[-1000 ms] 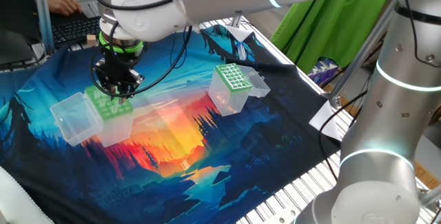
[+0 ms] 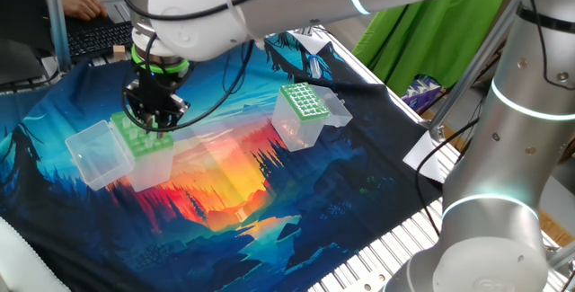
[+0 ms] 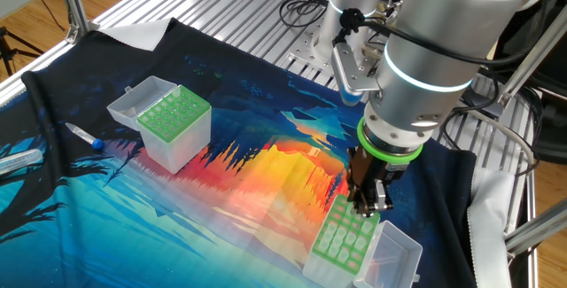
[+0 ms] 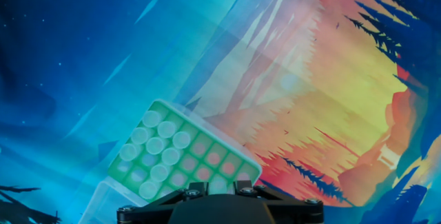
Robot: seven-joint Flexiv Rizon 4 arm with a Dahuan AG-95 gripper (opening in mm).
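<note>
A clear box with a green tube rack (image 4: 153, 156) stands under my gripper, its lid hinged open at one side. Pale round caps or tube tops fill several holes on its left in the wrist view; other holes look empty, showing reddish or bluish. My gripper is open, with a gap between its dark fingers, just over the rack's near edge. A pale round shape shows in that gap, apparently in the rack. In exterior view 2 the gripper (image 3: 372, 206) hangs over one end of the same rack (image 3: 341, 239). Its fingertips' exact height is unclear.
A second clear box with a green rack (image 3: 174, 115) stands apart, lid open. A pen with a blue cap (image 3: 84, 136) and a pale object (image 3: 19, 160) lie on the printed cloth (image 3: 239, 195). The cloth between the boxes is clear.
The arm and gripper have shifted very slightly to the right in exterior view 1, and the hanging cable has swung a little. Both boxes stay where they were.
</note>
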